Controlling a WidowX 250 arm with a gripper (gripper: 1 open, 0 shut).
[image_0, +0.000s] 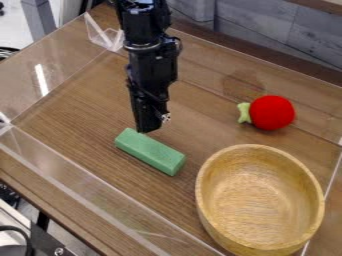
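The black robot arm with its gripper hangs over the middle of the wooden table, just above and behind a green block that lies on the table. The gripper appears shut, with nothing visible between its fingers. A red round object with a pale green top lies at the right.
A large yellow bowl fills the front right. The left part of the table is clear. A grey wall stands at the back right, and cables show at the lower left corner.
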